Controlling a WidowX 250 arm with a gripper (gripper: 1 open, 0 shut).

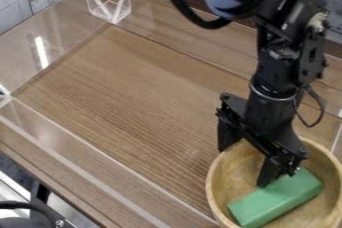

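My black gripper (262, 144) reaches down from the top right into a tan oval bowl (221, 185) at the lower right. A green rectangular block (267, 202) lies in the bowl, its upper end partly behind the gripper's fingertips. The fingers sit at the bowl's back and inner area, over or at the block; whether they touch it or hold anything I cannot tell.
The wooden tabletop (120, 92) is largely clear to the left. A clear plastic holder (110, 4) stands at the back left. Cables show at the lower left, beyond the table's edge.
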